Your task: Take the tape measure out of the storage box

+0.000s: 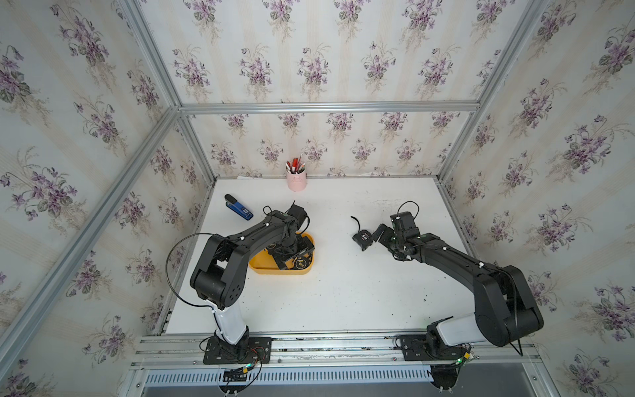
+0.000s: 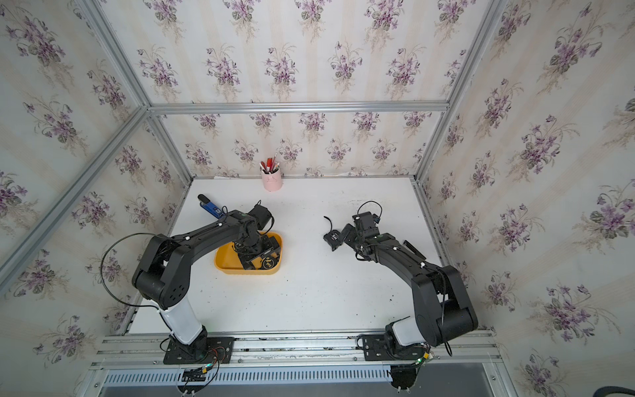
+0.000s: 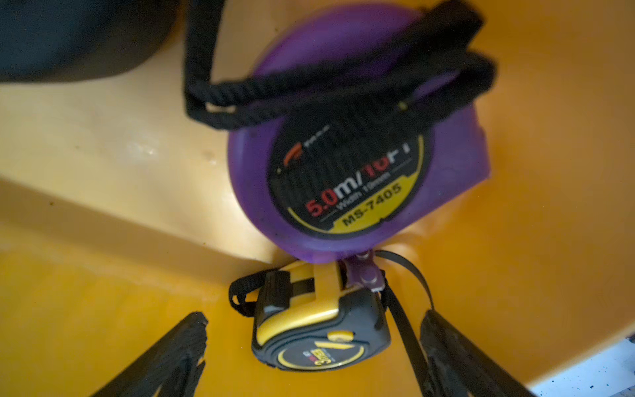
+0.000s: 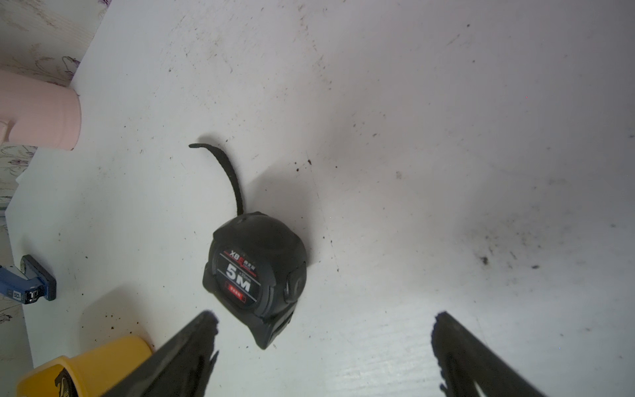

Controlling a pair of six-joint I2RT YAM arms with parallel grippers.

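In the left wrist view, a purple tape measure (image 3: 370,198) with a black strap lies inside the yellow storage box (image 1: 272,271). Against its lower edge sits a smaller yellow-and-black tape measure (image 3: 297,324). My left gripper is open inside the box, its fingertips apart on either side of the smaller one. A black tape measure (image 4: 254,264) rests on the table outside the box, its strap stretched out behind it. My right gripper stands open to the right of this one, with nothing between its fingers.
Behind the box are a blue stapler (image 1: 238,206) and a pink pen cup (image 1: 296,180). A dark object (image 3: 79,33) fills the upper left of the left wrist view. Bare table (image 1: 344,284) spreads between the arms, toward the front.
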